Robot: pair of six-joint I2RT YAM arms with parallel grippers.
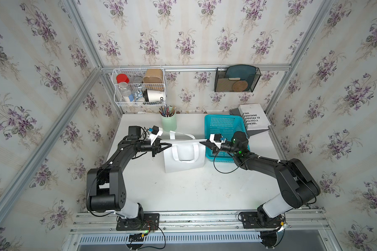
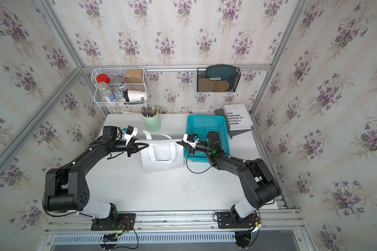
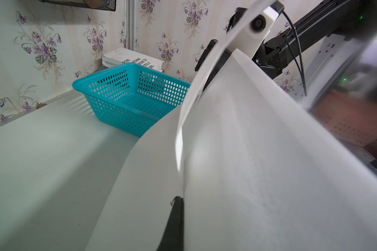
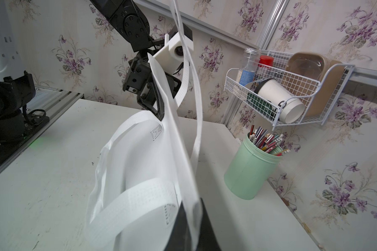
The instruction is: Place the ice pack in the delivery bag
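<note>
The white delivery bag [image 1: 182,163] stands mid-table between my arms, its straps upright and hanging in loops. My left gripper [image 1: 170,144] is shut at the bag's top left edge; the white fabric runs along its fingers in the left wrist view. My right gripper [image 1: 201,142] is shut at the top right edge, fabric over its fingers in the right wrist view; whether it pinches any is unclear. No ice pack can be made out.
A teal basket [image 2: 205,120] stands right of the bag, books [image 2: 236,116] behind it. A green pen cup [image 2: 152,122] stands behind the bag. Wire racks hang on the back wall. The front table is clear.
</note>
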